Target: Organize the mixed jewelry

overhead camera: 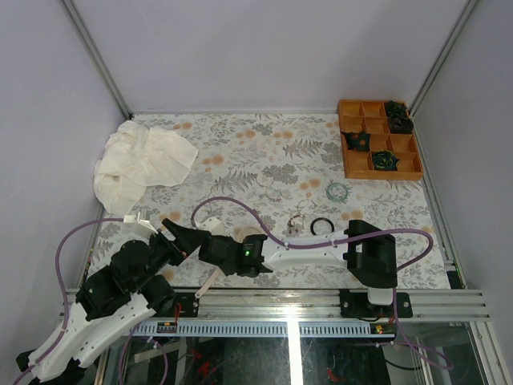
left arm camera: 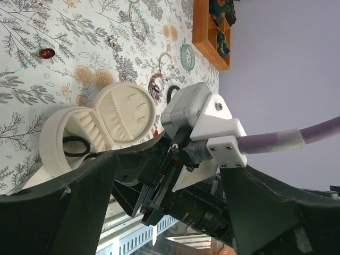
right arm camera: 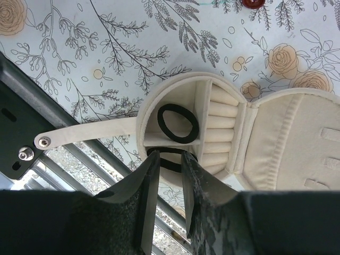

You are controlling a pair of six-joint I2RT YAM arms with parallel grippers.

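Note:
The round cream jewelry box [right arm camera: 146, 114] lies open, its lid [right arm camera: 297, 143] folded to the right in the right wrist view. One black band [right arm camera: 178, 123] rests in the upper compartment. A second black band [right arm camera: 171, 166] is in the lower compartment, partly behind the fingertips of my right gripper. That gripper is slightly open over the box, a gap showing between its fingers. My left gripper is open beside the box, its fingers [left arm camera: 79, 196] wide apart, with the right arm's gripper showing beyond them. From above, the arms mostly cover the box.
Bracelets and small jewelry [left arm camera: 155, 85] lie on the floral cloth, with a green bangle [overhead camera: 337, 192] and a black ring [overhead camera: 322, 226]. A wooden compartment tray [overhead camera: 346, 166] stands back right; white fabric [overhead camera: 140, 156] lies left. The back middle is clear.

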